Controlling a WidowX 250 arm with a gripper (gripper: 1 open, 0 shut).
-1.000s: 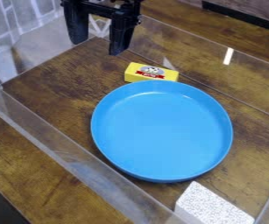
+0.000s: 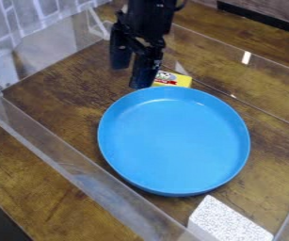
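Note:
My black gripper [image 2: 132,58] hangs at the top centre of the camera view, open, its dark fingers pointing down with nothing visible between them. Just right of it and partly behind it lies a small yellow box [image 2: 173,79] on the wooden table. Below them a large blue plate [image 2: 173,141] fills the middle of the view.
The wooden table [image 2: 53,113] is bare to the left and right of the plate. Clear transparent walls [image 2: 11,56] run along the left and lower edges. A white speckled block [image 2: 229,219] lies at the bottom right.
The gripper has moved rightward and down toward the yellow box, which it now partly hides, and has turned. The plate and white block have not moved.

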